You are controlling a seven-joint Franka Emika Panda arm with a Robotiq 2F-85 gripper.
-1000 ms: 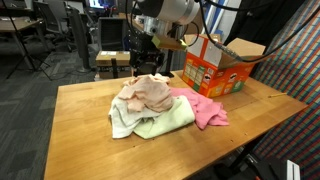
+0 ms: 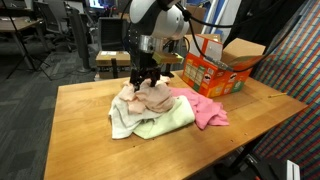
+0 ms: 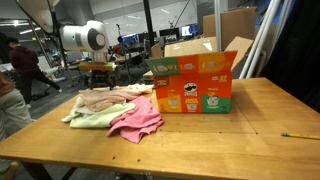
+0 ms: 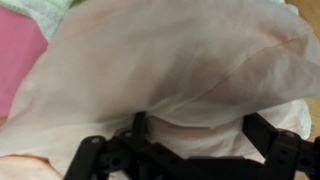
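Several cloths lie heaped on the wooden table. On top is a pale pink cloth (image 2: 147, 97), crumpled, which fills most of the wrist view. Beneath it spread a white cloth (image 2: 124, 123) on the left and a pale green cloth (image 2: 170, 119) in front. A brighter pink cloth (image 2: 207, 109) lies to the right of the heap. My gripper is open, its dark fingers (image 4: 262, 130) wide apart above the pale pink cloth. In exterior view 1 the gripper (image 2: 150, 78) reaches down to the top of the heap; whether it touches cannot be told.
An open red and green cardboard box (image 3: 195, 84) stands on the table behind the bright pink cloth. The table (image 2: 80, 130) is bare to the left and front of the heap. A pencil (image 3: 300, 136) lies on the table in exterior view 2.
The arm has come down and slightly left, bringing my gripper from above the heap to the pale pink cloth. The cloths look almost unchanged.
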